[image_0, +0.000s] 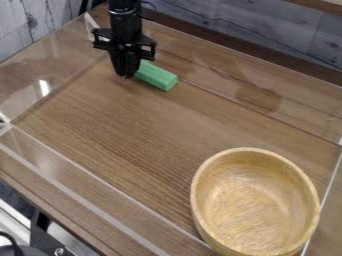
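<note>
The black gripper (123, 62) is low at the upper left of the tabletop, beside a green rectangular block (155, 76) that lies on the wood just to its right. Whether the fingers are open or shut, and whether they touch the block, is too small and dark to tell.
A large tan bowl (254, 200) sits at the lower right. The middle and left of the wooden tabletop (107, 140) are otherwise clear. A dark wall borders the table at the back right.
</note>
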